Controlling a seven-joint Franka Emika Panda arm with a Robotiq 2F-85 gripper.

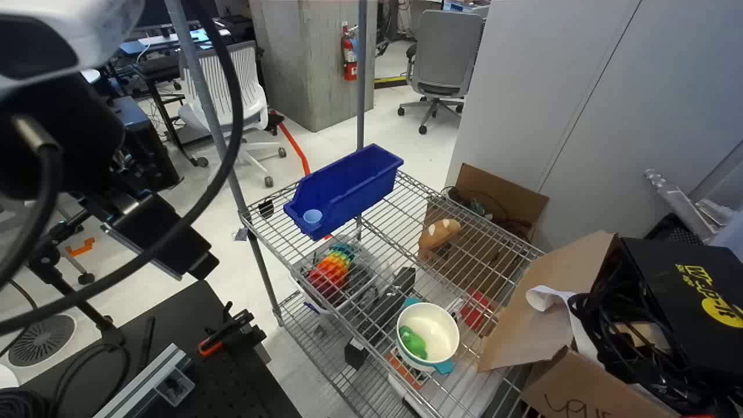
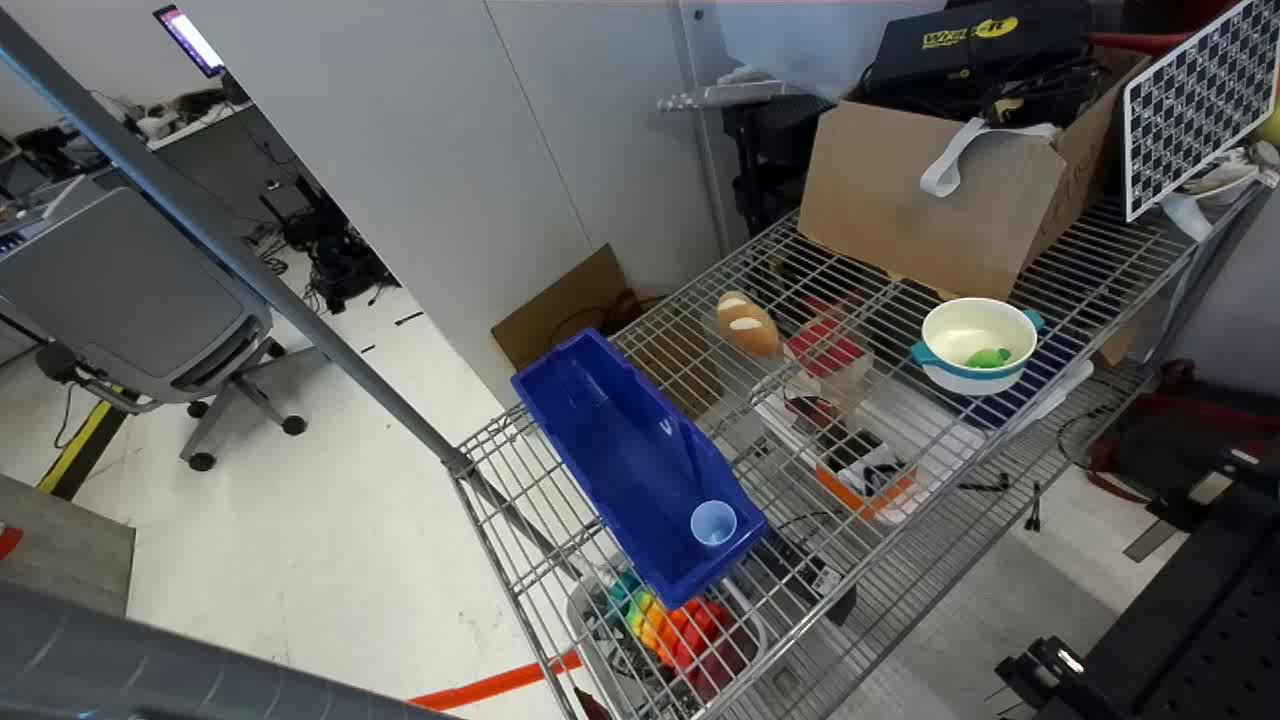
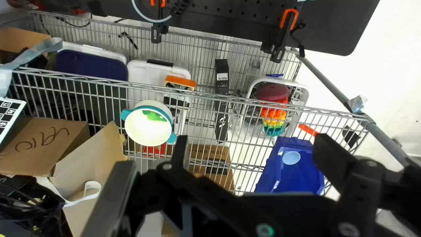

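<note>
My gripper is open, its two fingers wide apart with nothing between them. In exterior view 1 it hangs at the left, off the shelf and clear of everything on it. A blue bin [image 2: 612, 450] lies on the wire shelf, holding a small light-blue cup [image 2: 714, 523] near one end. Farther along the shelf stands a white pot [image 2: 981, 322] with teal handles and a green item [image 2: 990, 358] inside. A brown bread-like piece [image 2: 749, 324] with pale spots rests on the wires between bin and pot; in the wrist view I cannot make it out.
Open cardboard boxes [image 1: 592, 386] with black cables and a black case crowd one shelf end. A grey post [image 1: 361, 76] rises beside the blue bin. Tubs, including one with a rainbow-coloured item [image 3: 273, 114], sit below the wires. Wire shelf [image 1: 397, 230] with the brown bread-like piece on it separates bin and pot.
</note>
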